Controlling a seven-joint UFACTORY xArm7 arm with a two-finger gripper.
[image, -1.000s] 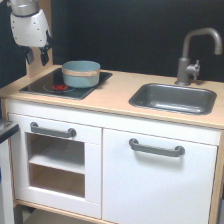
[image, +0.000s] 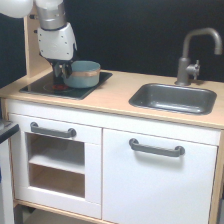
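A white robot arm reaches down at the left of a toy kitchen, its gripper (image: 61, 68) at the left side of a blue pot (image: 83, 77) on the black stovetop (image: 50, 87). The black fingers are partly hidden at the pot's rim, so I cannot tell whether they are shut on it.
A steel sink (image: 172, 96) with a grey faucet (image: 189, 60) is set in the wooden counter (image: 125, 90) on the right. Below are white cabinet doors (image: 150, 190) and an open shelf. The counter between stove and sink is clear.
My gripper has come down and to the right from above the back left of the stove to the pot's left side.
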